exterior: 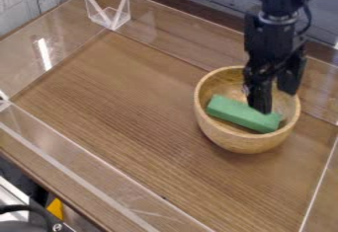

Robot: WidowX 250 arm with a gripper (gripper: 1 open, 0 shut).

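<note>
A light wooden bowl (218, 134) stands on the tan table at the right, with a green block (242, 116) lying in it. My black gripper (272, 98) reaches down from the top right into the bowl, its fingertips just above and behind the block. The fingers look apart, with nothing clearly held between them.
A clear plastic corner piece stands at the back left. The left and front of the wooden table (106, 127) are clear. A grey wall edge runs along the back.
</note>
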